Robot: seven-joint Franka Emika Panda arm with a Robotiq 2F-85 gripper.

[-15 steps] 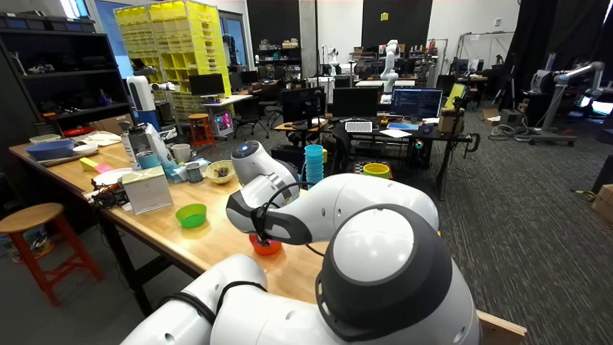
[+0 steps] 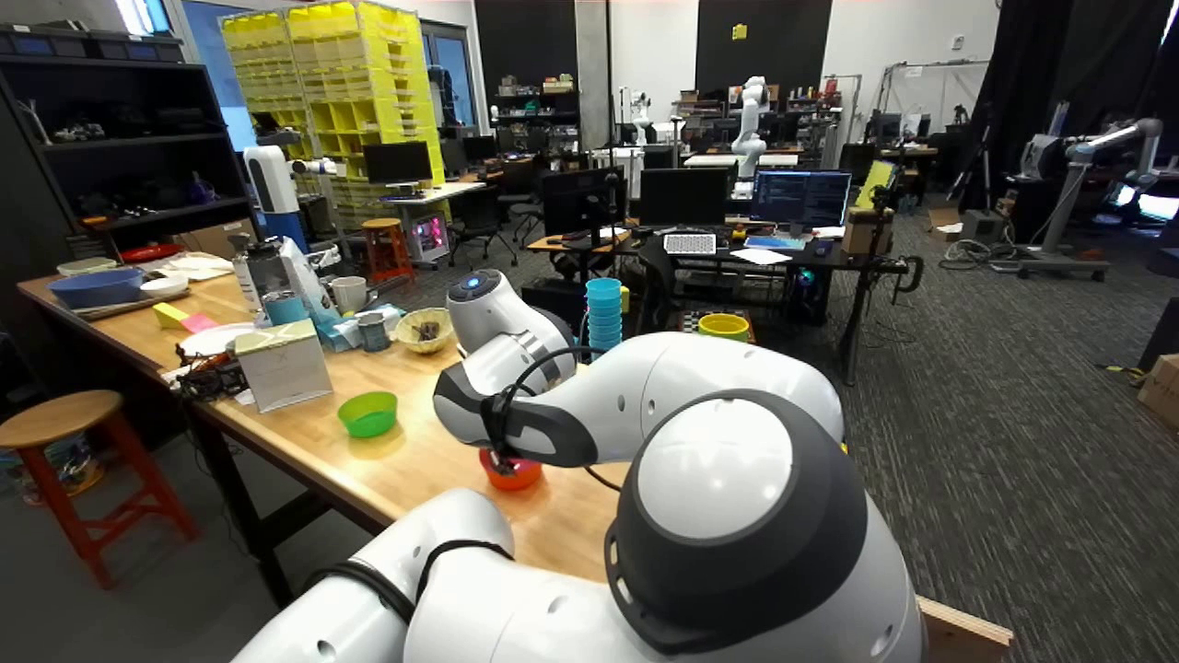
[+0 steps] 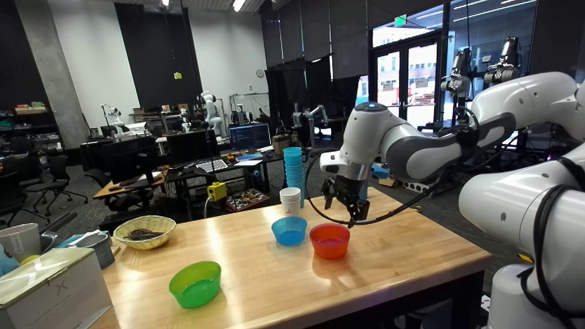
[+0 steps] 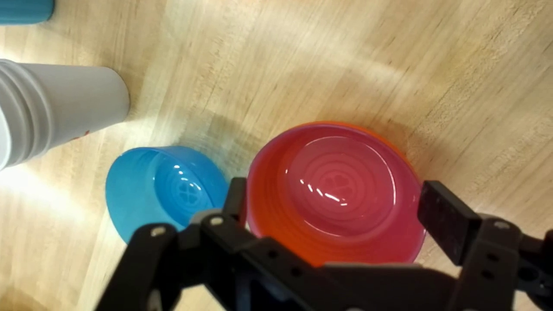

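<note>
My gripper point(image 3: 344, 204) hangs over the table by the far side of the red bowl point(image 3: 329, 241), its fingers spread apart with nothing held. In the wrist view the red bowl point(image 4: 339, 194) appears between the open fingers, apparently below them. Close to it sits a smaller blue bowl point(image 4: 179, 189), near the left finger. A green bowl point(image 3: 196, 285) stands well apart at the table's near left. All three bowls rest upright on the wood. In exterior view 1 the arm hides the gripper and much of the red bowl point(image 2: 511, 471).
White stacked cups point(image 3: 290, 202) and a tall turquoise cup stack point(image 3: 294, 174) stand behind the blue bowl. A wicker basket point(image 3: 145, 231) and a white box point(image 3: 55, 290) occupy the left. Bare wood lies between the green and red bowls. A black cable point(image 3: 378, 220) loops below the arm.
The arm's wrist has shifted very slightly in exterior view 1. The green and red bowls appear unmoved there.
</note>
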